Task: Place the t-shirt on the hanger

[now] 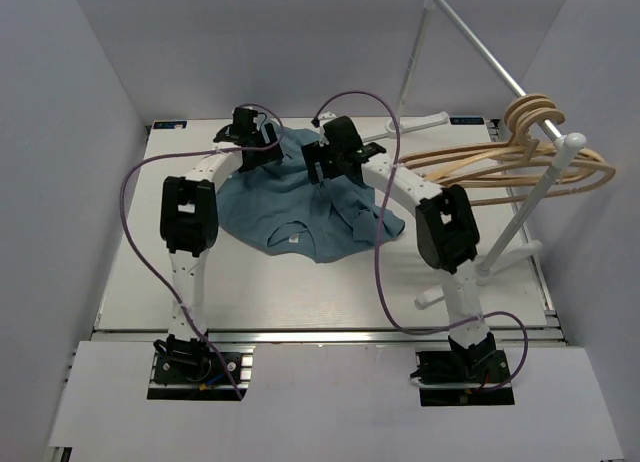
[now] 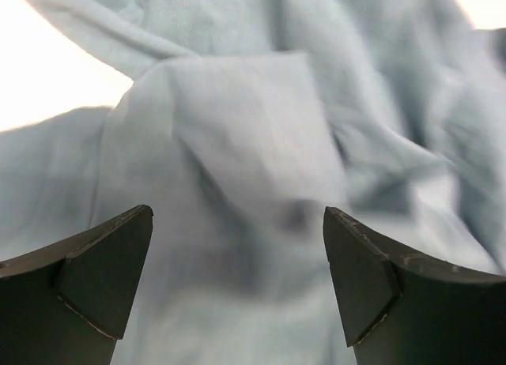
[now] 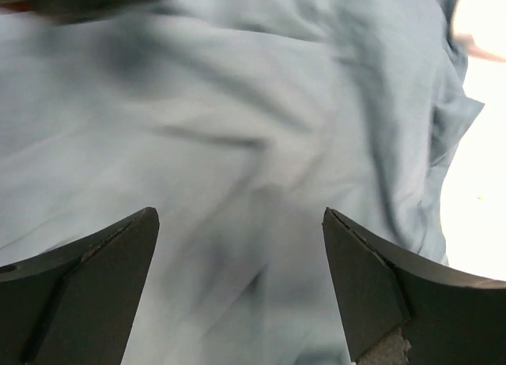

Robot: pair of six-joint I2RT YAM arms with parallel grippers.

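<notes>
A blue-grey T-shirt (image 1: 290, 212) lies crumpled on the white table, its neck toward the front. My left gripper (image 1: 268, 145) is over its back-left part; in the left wrist view its open fingers (image 2: 95, 278) frame folded fabric (image 2: 237, 128). My right gripper (image 1: 316, 154) is over the back-middle of the shirt; in the right wrist view its fingers (image 3: 403, 302) stand open above wrinkled cloth (image 3: 198, 159).
Several wooden hangers (image 1: 530, 122) hang on a white rack (image 1: 480, 52) at the right, swung out horizontally toward the right arm. The table (image 1: 260, 292) is clear at the front and left.
</notes>
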